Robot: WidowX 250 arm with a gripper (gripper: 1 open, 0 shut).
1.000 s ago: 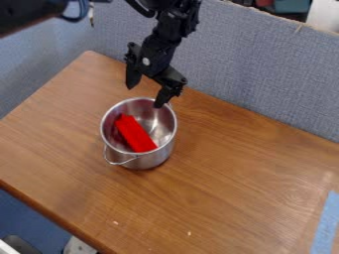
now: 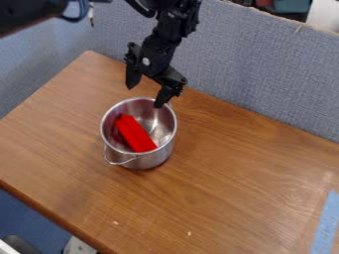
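A steel pot (image 2: 161, 150) with a wire handle stands on the wooden table, holding a red object (image 2: 137, 135) that lies tilted inside it. The black gripper (image 2: 145, 93) hangs over the pot's far rim with its fingers open, apart from the red object. Whether a fingertip touches the rim is hard to tell.
The wooden table (image 2: 252, 189) is clear to the right and left of the pot. Grey padded walls (image 2: 265, 79) border the back and left. A light blue strip (image 2: 326, 218) lies at the right edge.
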